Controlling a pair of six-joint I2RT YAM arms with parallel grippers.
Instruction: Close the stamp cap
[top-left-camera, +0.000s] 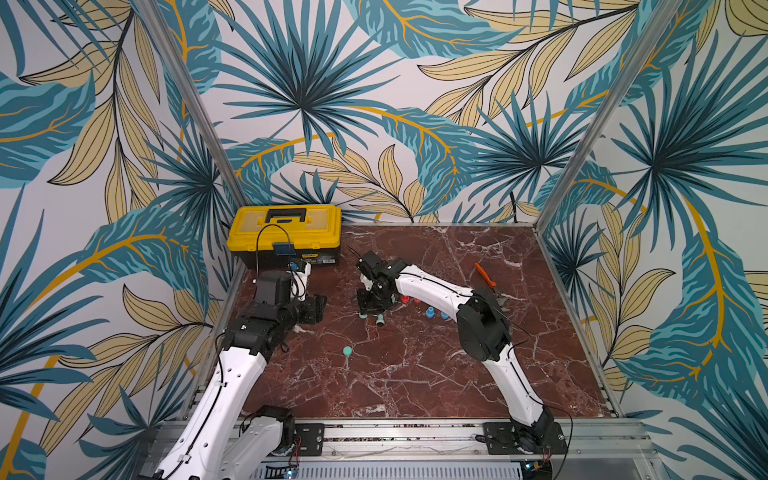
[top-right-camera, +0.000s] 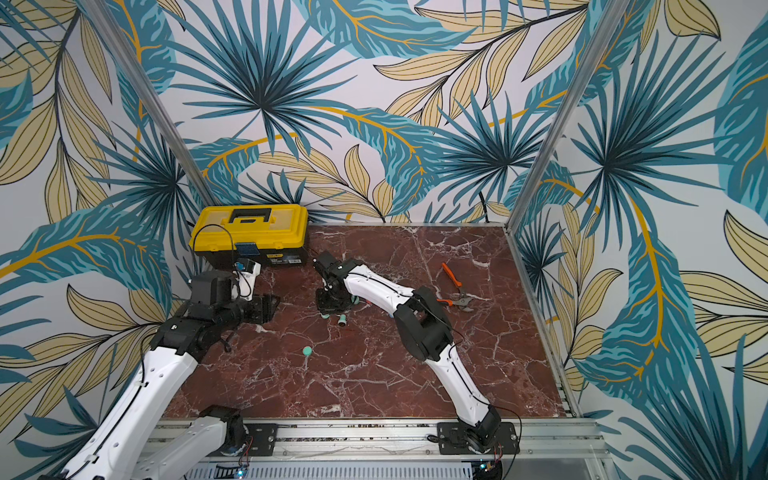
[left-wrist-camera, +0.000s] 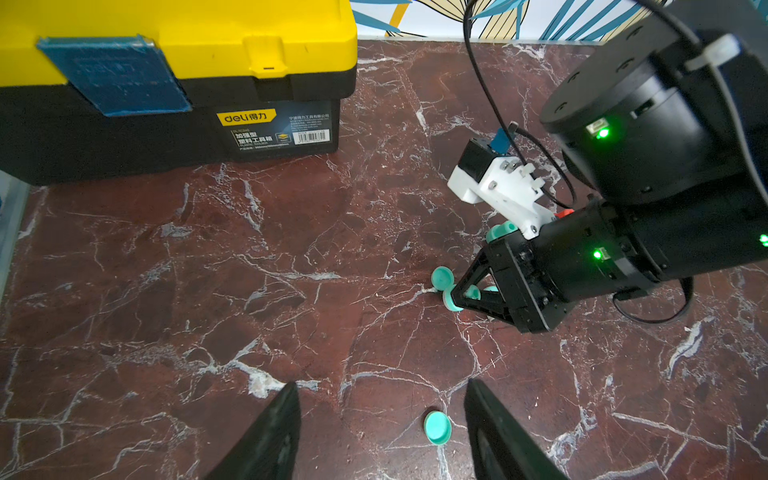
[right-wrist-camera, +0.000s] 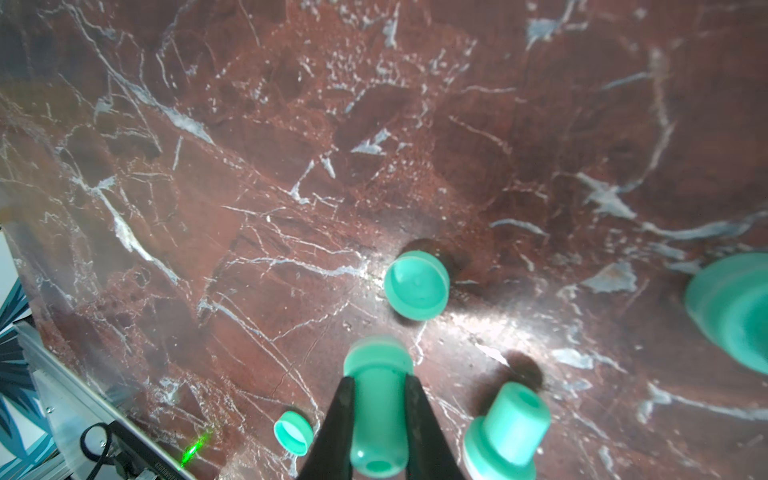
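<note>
A green stamp (right-wrist-camera: 380, 412) stands out in the right wrist view, and my right gripper is shut on it, with one dark finger on each side. Just beyond it an open green cap (right-wrist-camera: 416, 285) lies on the table with its hollow side up. A second small cap rests further off; the left wrist view shows this cap (left-wrist-camera: 437, 428) near my left fingertips. My left gripper is open and empty above bare table. Whether the held stamp touches the table, I cannot tell.
Another green stamp (right-wrist-camera: 508, 428) stands close beside my right fingers, and one more green piece (right-wrist-camera: 732, 312) is at the right edge. The yellow toolbox (top-left-camera: 284, 228) fills the back left corner. Blue stamps (top-left-camera: 436, 313) and orange-handled pliers (top-left-camera: 485, 275) lie right. Front table is clear but for the second small cap.
</note>
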